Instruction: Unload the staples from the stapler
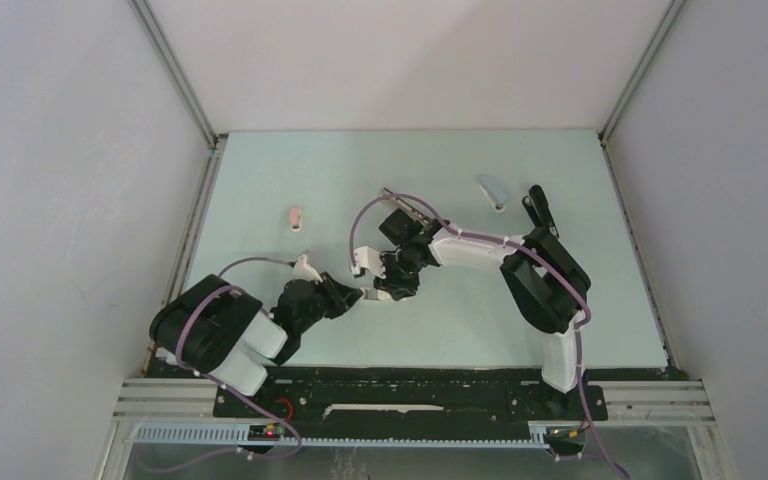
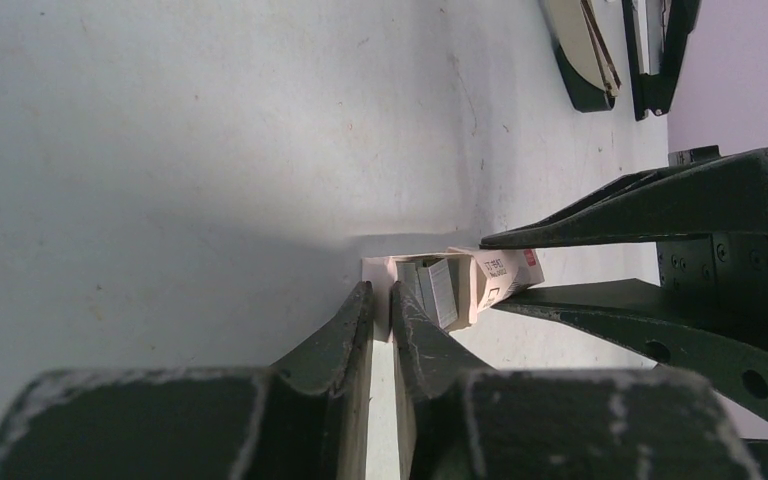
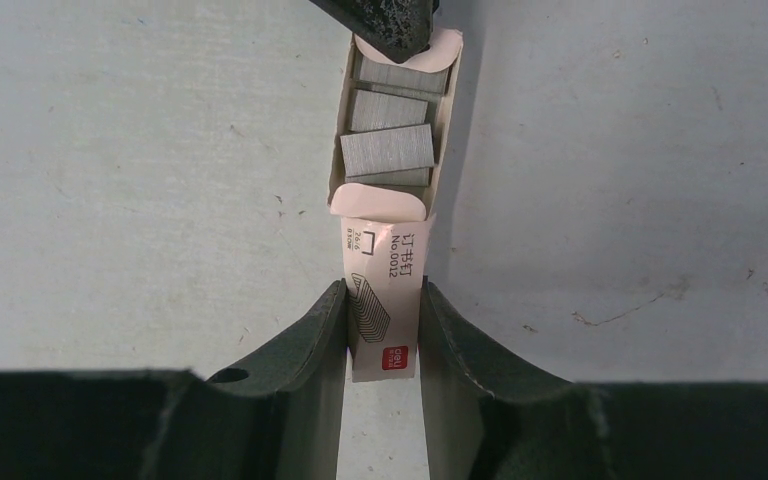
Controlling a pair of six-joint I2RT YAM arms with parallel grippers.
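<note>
An opened staple box point(image 3: 340, 150) is held between my grippers, with stacked staple strips point(image 3: 387, 150) inside. My left gripper is shut on the box's end flap; in the right wrist view its tip shows at the far end. My right gripper is shut on the printed end point(image 3: 385, 250) of the box, which reads No.0012. In the top view both arms meet at the box, low in the middle of the table.
Dark staplers point(image 1: 540, 210) lie at the right, with a light-blue one point(image 1: 490, 188) nearby. A small pink item point(image 1: 295, 216) is at the left, and a long object point(image 1: 392, 198) is behind the right arm. The back of the table is mostly clear.
</note>
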